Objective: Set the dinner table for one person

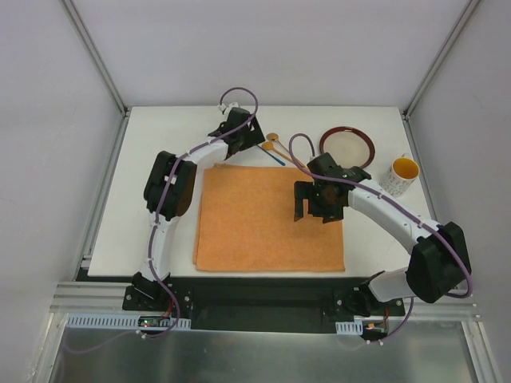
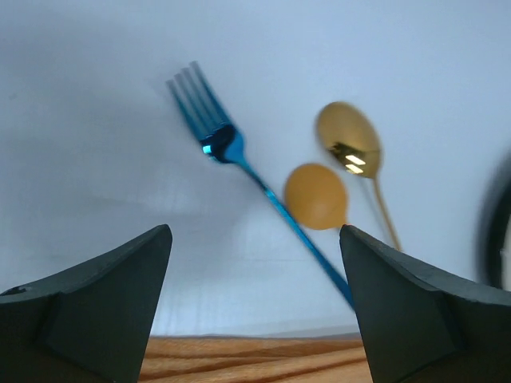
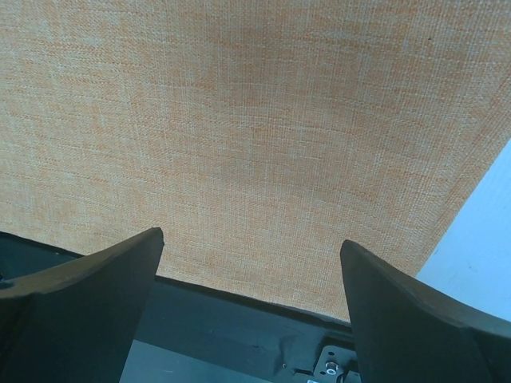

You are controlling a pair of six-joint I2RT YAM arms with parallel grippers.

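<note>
An orange placemat (image 1: 263,223) lies spread on the white table, its far left corner slightly creased. Behind it lie a blue fork (image 2: 263,183), a gold spoon (image 2: 349,132) and an orange utensil (image 2: 316,196) with a rounded head. My left gripper (image 1: 253,134) is open near the fork, nothing between its fingers; one finger covers the end of the fork's handle in the left wrist view. Over the placemat, my right gripper (image 1: 310,201) stands open and empty. A brown-rimmed plate (image 1: 346,147) sits at the back right, with a mug (image 1: 400,175), orange inside, to its right.
The right arm reaches across the table's right side, close to the mug. Bare white table (image 1: 128,207) lies left of the placemat. A dark edge (image 3: 200,307) runs along the front of the table.
</note>
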